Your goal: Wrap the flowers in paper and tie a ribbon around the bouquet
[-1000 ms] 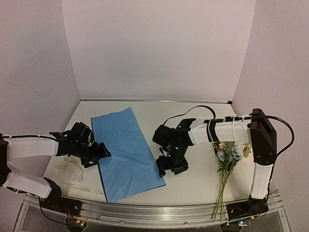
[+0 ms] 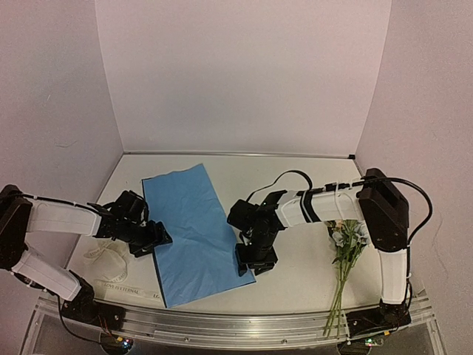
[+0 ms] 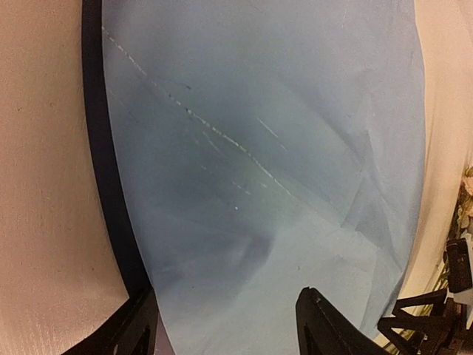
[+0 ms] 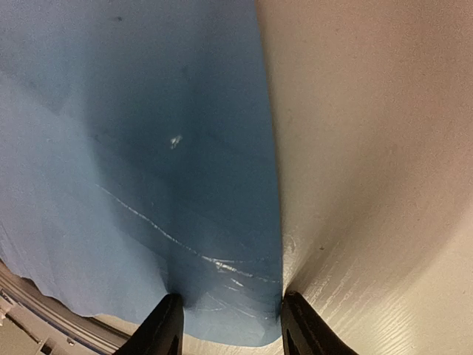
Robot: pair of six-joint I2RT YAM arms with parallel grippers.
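A sheet of blue wrapping paper [image 2: 194,233] with a dark left border lies slanted on the table. My left gripper is open over its left side, one finger [image 3: 137,329] by the dark border. At the lower right corner of the paper stands my right gripper, also open, its right finger [image 4: 297,325] along the paper's edge. The fake flowers [image 2: 346,237] lie at the right with their green stems [image 2: 336,303] toward the front; the right arm partly covers the blooms. A pale lettered ribbon [image 2: 122,289] lies at the front left.
The ribbon's looped part [image 2: 111,259] is below the left arm. A metal rail [image 2: 244,325] runs along the table's front edge, with the stem ends over it. Bare table [image 2: 303,270] separates the paper from the bouquet.
My right gripper has shifted left, onto the corner of the paper. The left one has edged slightly right, and the paper has slid a little to the right. The flowers stay put.
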